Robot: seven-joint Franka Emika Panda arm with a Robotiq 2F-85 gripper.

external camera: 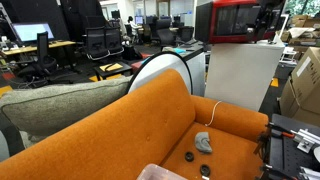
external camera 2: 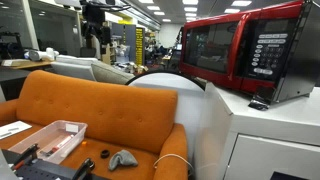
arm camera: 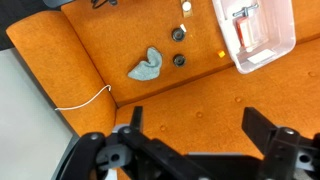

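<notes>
High over the orange sofa, my gripper stands open, its two dark fingers far apart with nothing between them. In the second exterior view the arm hangs at the upper left, well clear of the seat. On the seat lie a crumpled grey cloth (arm camera: pixel 147 65) and two small black round pieces (arm camera: pixel 178 34) close beside it. A clear plastic tub (external camera 2: pixel 77 149) rests on the seat too; in the wrist view it shows at the upper right, with a metal tool and a pale packet inside.
The sofa's orange backrest (external camera 2: pixel 100 105) rises behind the seat. A red microwave (external camera 2: pixel 215 50) sits on a white cabinet (external camera 2: pixel 270 115) at the sofa's end. A thin white cable (arm camera: pixel 84 103) trails over the sofa edge. Much of the seat is bare.
</notes>
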